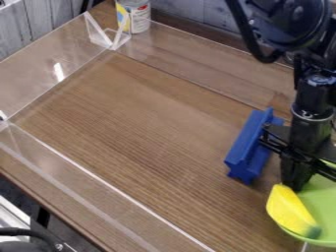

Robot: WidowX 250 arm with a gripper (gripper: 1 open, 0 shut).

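The black gripper (296, 169) reaches down at the right edge, its tips low over a green bowl (319, 189). A yellow object (289, 209) lies in the bowl's near part, just below the fingertips. A blue block (249, 148) lies on the wooden surface left of the gripper, close to it. The gripper looks shut; whether anything is between its tips is hard to see.
The wooden tabletop (132, 128) is mostly clear across the middle and left. A can (133, 17) and a clear plastic piece (108, 30) stand at the back left. Clear edging runs along the left and front edges.
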